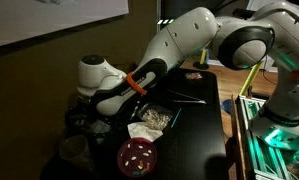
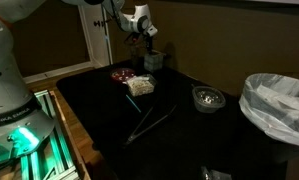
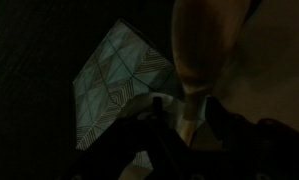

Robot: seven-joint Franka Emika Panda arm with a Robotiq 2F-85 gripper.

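Note:
In the wrist view, a wooden utensil (image 3: 201, 45) with a broad end and narrow neck stands between the fingers of my gripper. Some room shows beside the neck, so the fingers look part open around it. Below is a round, pale box rim (image 3: 149, 103), partly hidden by a finger. Exterior view 2 places the gripper (image 2: 149, 45) just above a grey box (image 2: 153, 62) at the table's far end. In exterior view 1 the gripper is dark, over a square-sided box at the left.
A patterned square (image 3: 119, 70) surrounds the rim. On the black table are a red bowl (image 1: 137, 157), a crumpled white cloth (image 1: 145, 131), a clear tray (image 1: 156, 117), a blue pen (image 2: 133, 102), dark tongs (image 2: 149, 127) and a clear bowl (image 2: 208, 99). A white-lined bin (image 2: 276, 105) stands right.

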